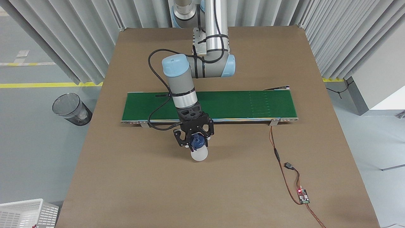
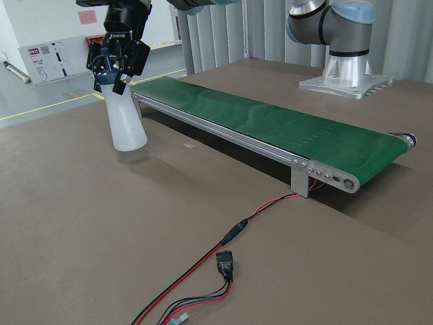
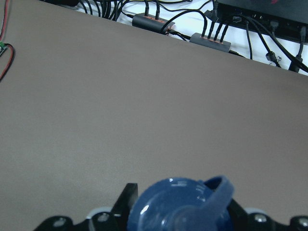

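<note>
A translucent white bottle (image 1: 199, 154) with a blue lid (image 1: 197, 140) is held in my black gripper (image 1: 196, 138), in front of the conveyor. In the camera left view the bottle (image 2: 126, 125) hangs from the gripper (image 2: 111, 73) just above the table, with a shadow below it. The wrist view shows the blue lid (image 3: 175, 209) at the bottom, between the fingers.
The green conveyor (image 1: 246, 104) spans the table behind the bottle. Wires and a small circuit board (image 1: 303, 196) lie at the front right. The brown table (image 1: 159, 182) is otherwise clear at front and left. A bin (image 1: 70, 109) stands on the floor at left.
</note>
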